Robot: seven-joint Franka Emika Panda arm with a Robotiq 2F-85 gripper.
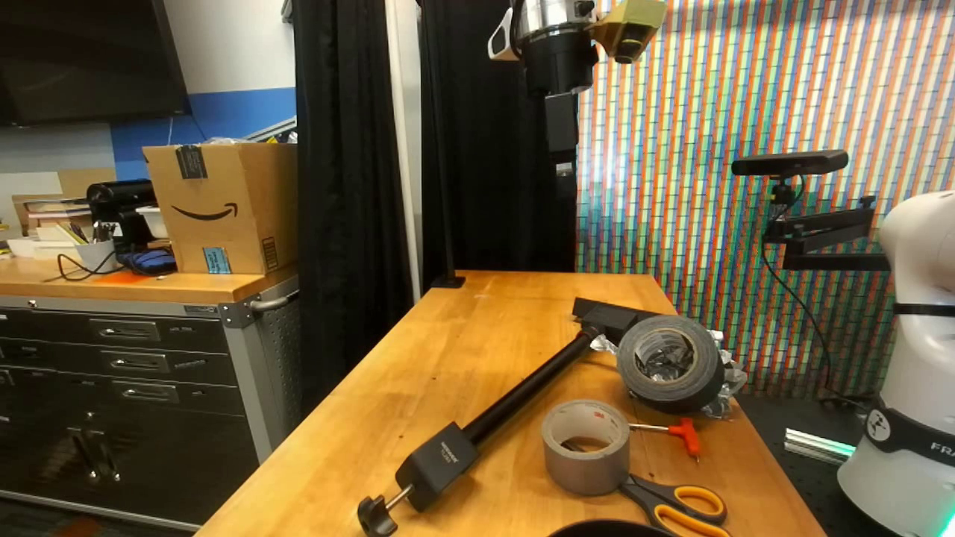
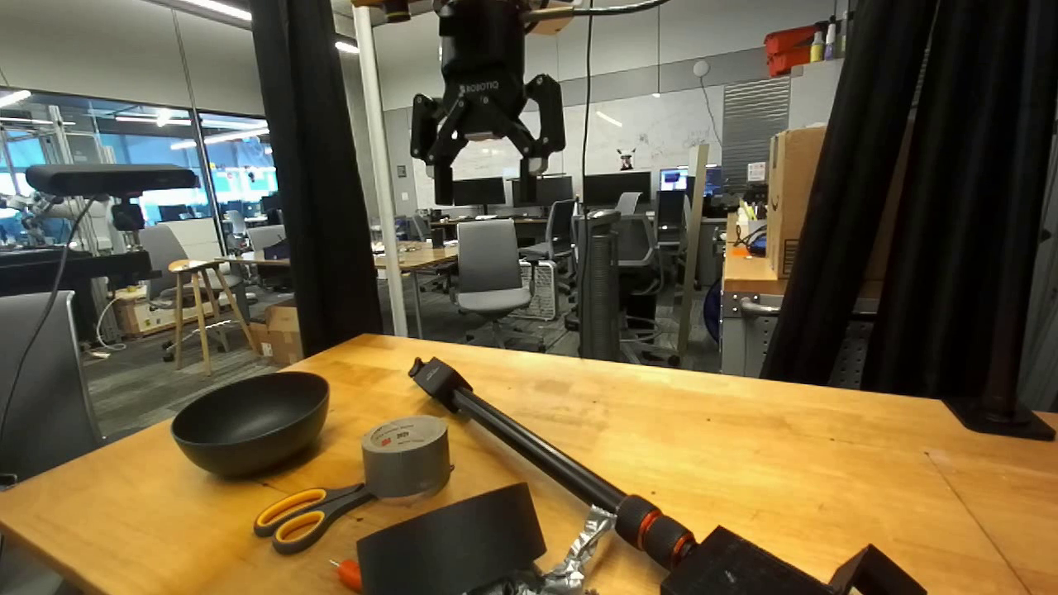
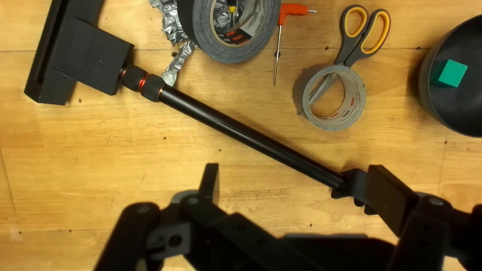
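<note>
My gripper (image 2: 486, 188) hangs high above the table, its two black fingers wide apart and nothing between them. In the wrist view the gripper stands open over the wooden surface, with one finger overlapping the clamp end of a black pole (image 3: 244, 135). A green cube (image 3: 453, 73) lies inside the black bowl (image 3: 470, 115) at the right edge. A grey tape roll (image 3: 357, 104) lies flat partly over the blades of orange-and-grey scissors (image 3: 357, 49). A larger dark tape roll (image 3: 232, 52) leans near crumpled foil (image 3: 176, 22).
A red-handled hex driver (image 3: 293, 9) lies between the tape rolls. Bare table (image 3: 113, 180) stretches along the near side of the pole in the wrist view. A camera on a stand (image 1: 789, 164) rises beyond the table edge.
</note>
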